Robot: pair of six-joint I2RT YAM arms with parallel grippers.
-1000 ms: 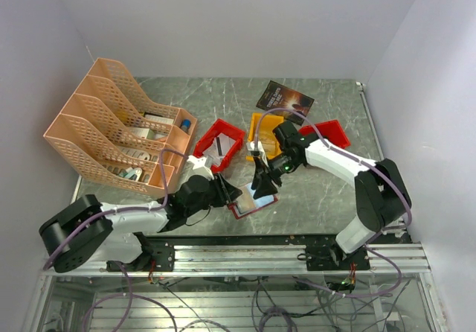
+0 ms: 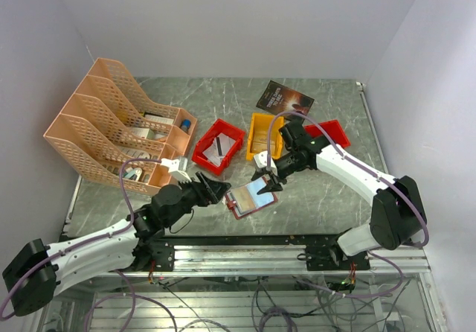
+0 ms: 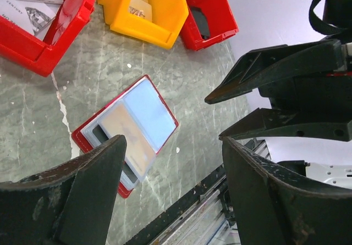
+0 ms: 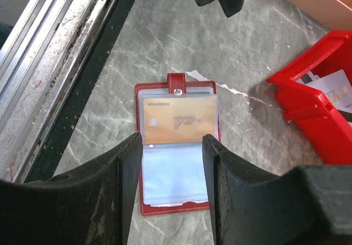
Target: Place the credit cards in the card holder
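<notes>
The card holder (image 2: 251, 198) lies flat on the table, a red-bordered wallet with a light blue panel and a tan card (image 3: 128, 132) in a clear sleeve (image 4: 179, 118). My left gripper (image 2: 216, 192) is open just left of it and above it, with nothing between its fingers. My right gripper (image 2: 266, 176) is open above the holder's right part, fingers empty. In the right wrist view the holder sits below and between its fingertips.
A red bin (image 2: 201, 152) with white cards and a dark item, a yellow bin (image 2: 264, 123) and another red bin (image 2: 335, 131) stand behind. A book (image 2: 281, 101) lies at the back, a tan organizer (image 2: 89, 146) at left. The front edge has a metal rail.
My left arm has drawn back leftward from the card holder. My right arm has shifted rightward and back from it. The holder stays in place.
</notes>
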